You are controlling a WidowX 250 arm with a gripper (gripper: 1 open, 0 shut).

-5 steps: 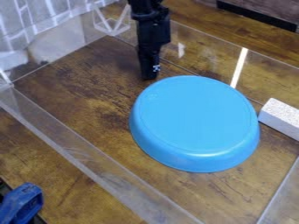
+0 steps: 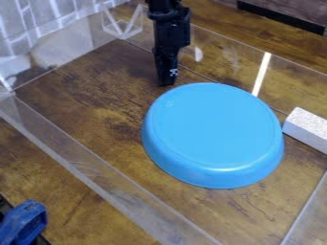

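My black gripper (image 2: 167,75) hangs down from the top centre, its tip low over the wooden surface just behind a large upturned blue basin (image 2: 212,132). The fingers are dark and small in this view; they look shut, with nothing visible between them. The basin lies right of centre, bottom side up.
A white block (image 2: 305,128) lies at the right edge, beside the basin. Clear walls border the wooden floor (image 2: 76,105), whose left part is bare. A blue object (image 2: 21,224) sits outside at the bottom left. A pale curtain hangs at the top left.
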